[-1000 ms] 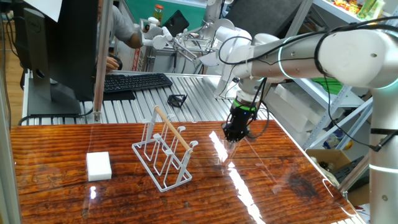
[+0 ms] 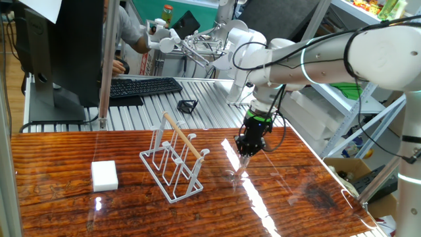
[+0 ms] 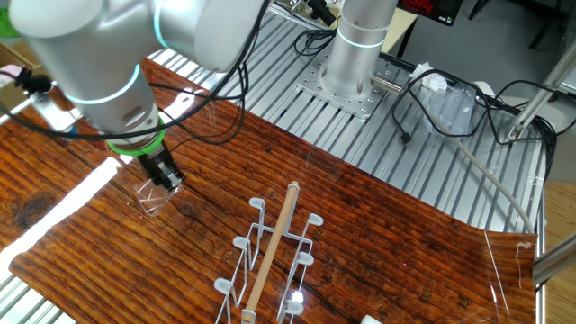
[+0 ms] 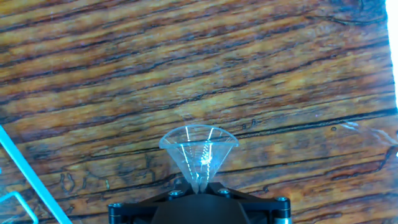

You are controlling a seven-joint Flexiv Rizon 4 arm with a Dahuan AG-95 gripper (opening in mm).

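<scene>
A clear, flared glass (image 4: 198,152) fans out from the fingertips in the wrist view, its round rim pointing away from the hand. My gripper is shut on its narrow end. In exterior view 1 the gripper (image 2: 245,155) points down over the right half of the wooden table, with the faint glass (image 2: 238,175) below it. Exterior view 2 has the same glass (image 3: 155,196) under the dark fingers; whether it touches the table I cannot tell. A white wire rack (image 2: 172,164) with a wooden top bar stands to the left of the gripper.
A white block (image 2: 104,176) lies left of the rack. The robot's base (image 3: 346,76) is bolted to the slatted metal surface behind the table. Bare wood (image 2: 289,191) lies right of the gripper. A keyboard (image 2: 145,86) sits at the back.
Over the last second my gripper and the glass have shifted slightly down and left in exterior view 1, while the upper arm has swung a little. Rack and block have stayed put.
</scene>
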